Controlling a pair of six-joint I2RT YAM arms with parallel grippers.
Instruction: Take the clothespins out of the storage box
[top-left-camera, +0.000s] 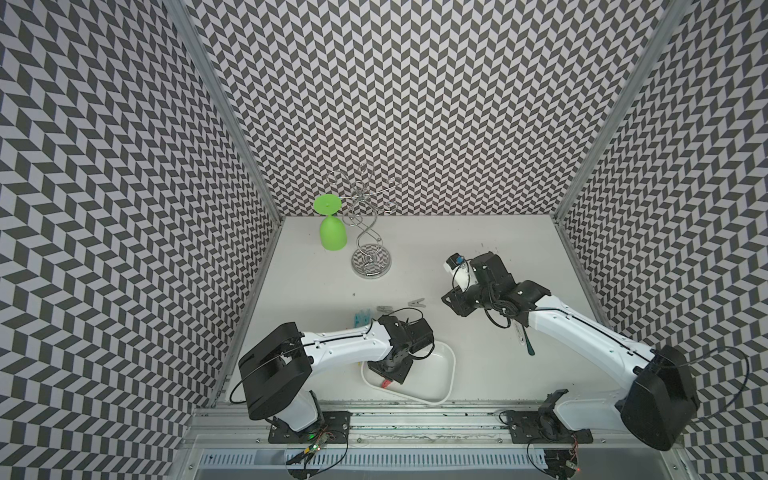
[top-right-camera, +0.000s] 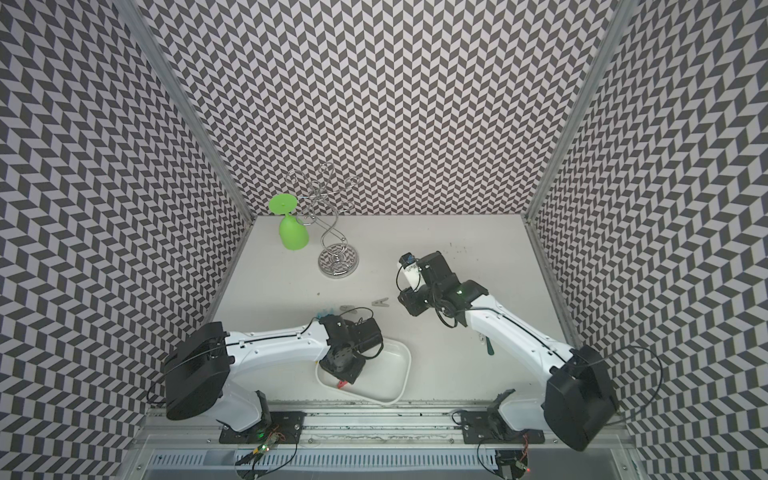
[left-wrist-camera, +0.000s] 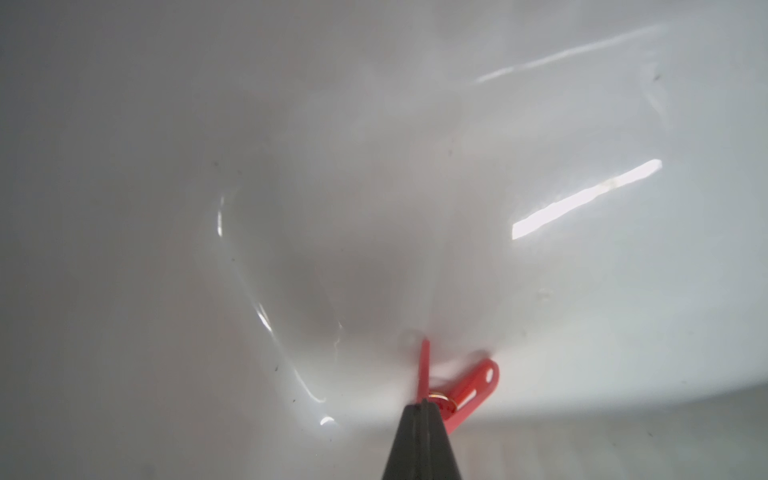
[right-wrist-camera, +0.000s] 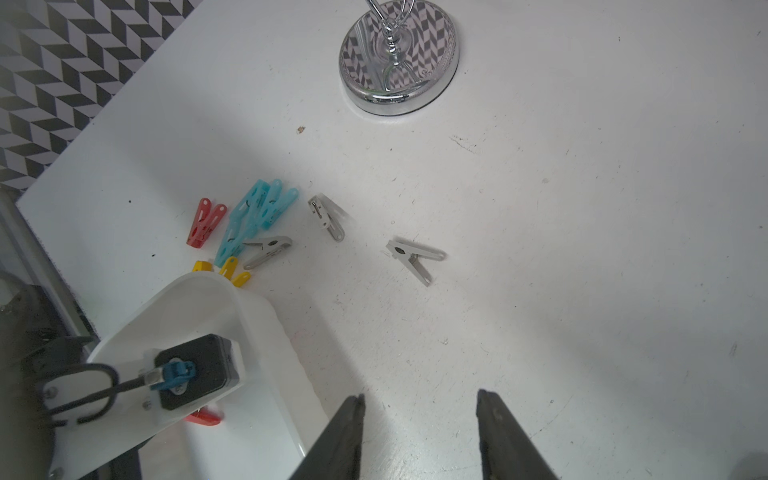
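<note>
Low in the white storage box (top-left-camera: 448, 368), my left gripper has its fingers together. A red clothespin (left-wrist-camera: 478, 382) lies at those fingertips, one leg rising straight from them. Whether that leg is pinched is hidden. In the right wrist view, part of the red clothespin (right-wrist-camera: 205, 417) shows in the box below the left arm. Outside the box lie a red clothespin (right-wrist-camera: 206, 222), blue clothespins (right-wrist-camera: 249, 214), yellow clothespins (right-wrist-camera: 233, 272) and grey clothespins (right-wrist-camera: 411, 256). Above the table to the right, my right gripper stands open and empty.
Farther back are a chrome stand with a round base (top-left-camera: 371, 261) and a green goblet-shaped object (top-left-camera: 333, 232). A dark-handled utensil (top-left-camera: 528, 342) lies under the right arm. The back right of the table is mostly clear.
</note>
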